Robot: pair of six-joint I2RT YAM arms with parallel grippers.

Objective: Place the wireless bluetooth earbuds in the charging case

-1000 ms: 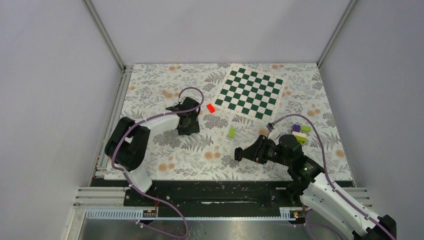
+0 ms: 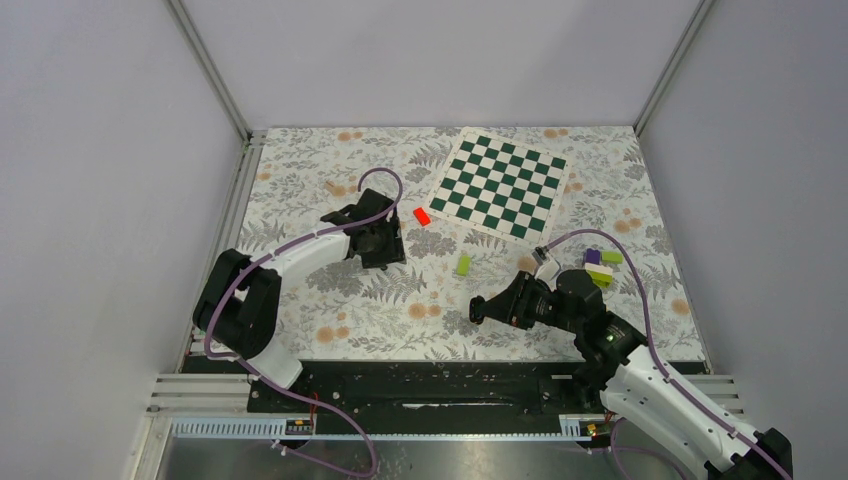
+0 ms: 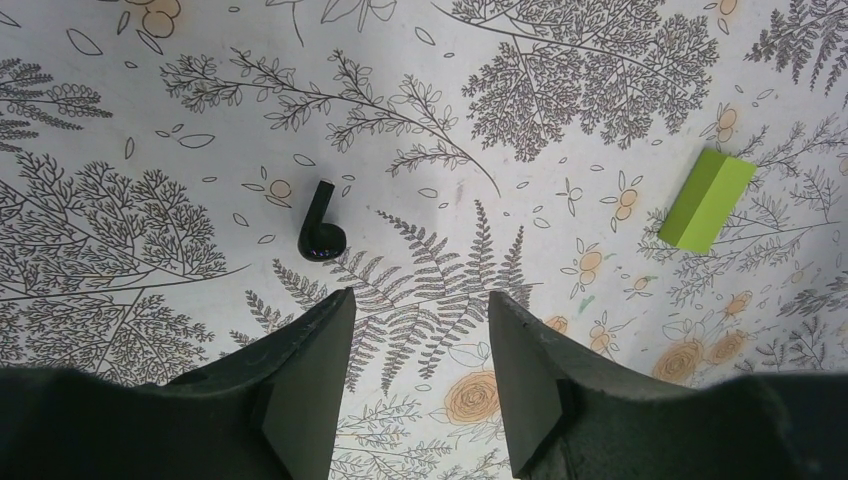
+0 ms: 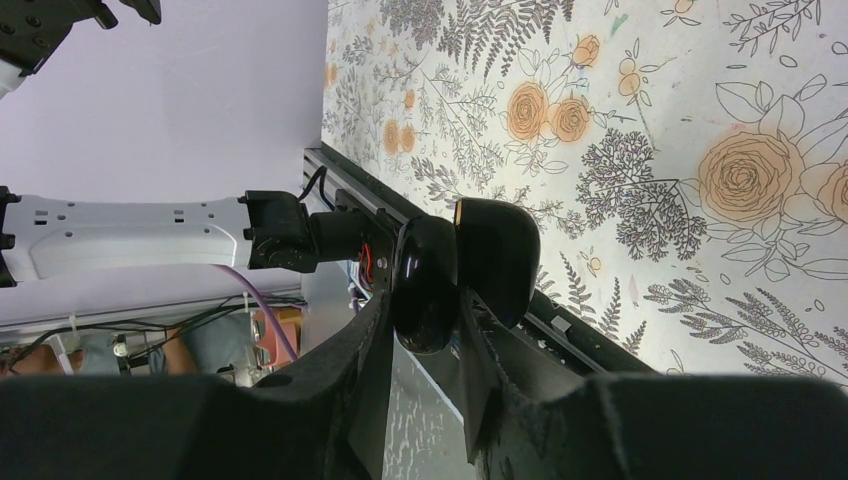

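Observation:
A black earbud (image 3: 322,240) lies on the patterned mat, small beside my left gripper in the top view. My left gripper hangs above it with its fingers apart and nothing between them; in its view the earbud sits beyond the left finger. My right gripper is shut on the black charging case (image 4: 425,280), whose lid stands open, near the mat's front edge. Whether the case holds an earbud cannot be seen.
A green block (image 3: 706,200) lies right of the earbud, a red block (image 2: 422,216) farther back, a checkerboard (image 2: 500,185) at the back and several coloured blocks (image 2: 605,275) at the right behind the right arm. The front middle of the mat is clear.
My left arm has shifted slightly from a second ago, uncovering the earbud in the top view. The right arm and case have stayed still.

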